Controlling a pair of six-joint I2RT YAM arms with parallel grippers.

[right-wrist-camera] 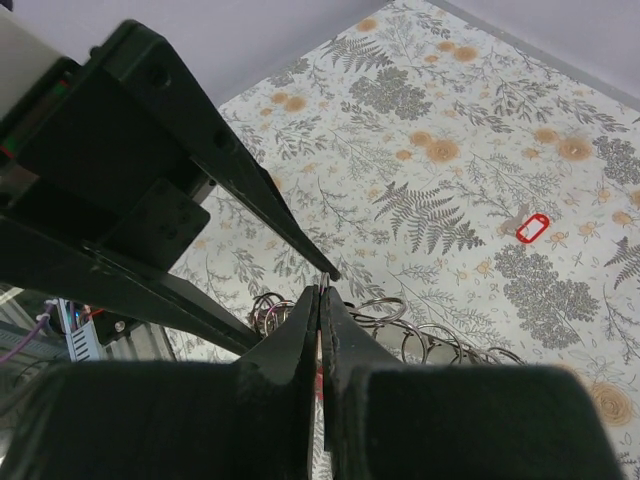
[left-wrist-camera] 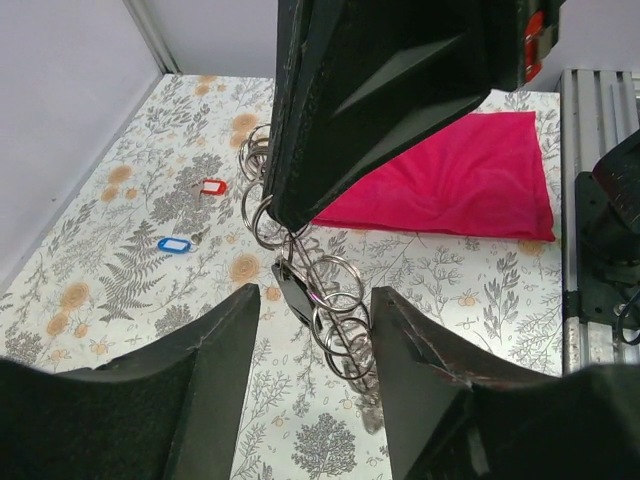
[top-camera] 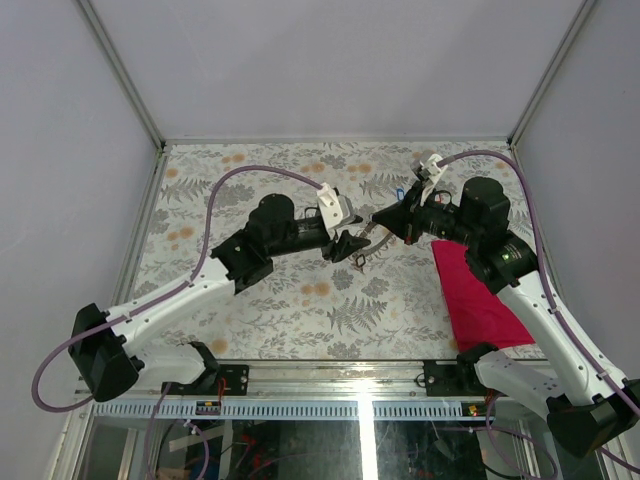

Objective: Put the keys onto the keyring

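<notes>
The keyring [top-camera: 378, 243] is a thin metal loop strung with small rings, hanging beneath my right gripper [top-camera: 408, 238]. In the right wrist view, the right gripper's fingers are pressed together, with a sliver of metal at the tips. My left gripper stands part open, and several of the strung rings [left-wrist-camera: 338, 300] appear between its fingers. A dark key piece [left-wrist-camera: 293, 293] hangs by the rings. From the right wrist view, the left fingers [right-wrist-camera: 280, 225] reach in around the rings [right-wrist-camera: 400, 325]. A red key tag [left-wrist-camera: 213, 187] and a blue key tag [left-wrist-camera: 173, 245] lie on the table.
A red cloth [top-camera: 474, 295] covers the right side of the floral table. The table's left and front areas are bare. Both grippers nearly touch over the table's middle, leaving little room between them.
</notes>
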